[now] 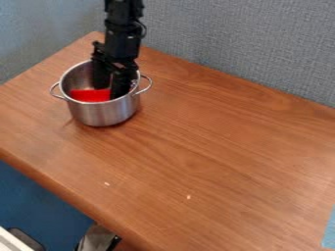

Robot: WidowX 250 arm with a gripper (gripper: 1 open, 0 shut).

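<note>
A steel pot (97, 112) with two loop handles stands on the wooden table at the upper left. A red object (90, 95) lies inside it. The black gripper (113, 84) reaches down into the pot's right half, beside the red object; its fingertips are partly hidden, and I cannot tell whether it is open or shut.
The wooden table (222, 167) is clear to the right and front of the pot. Grey fabric walls (249, 49) stand behind it. A blue floor (39, 206) shows past the table's left edge, with some objects at the bottom left corner.
</note>
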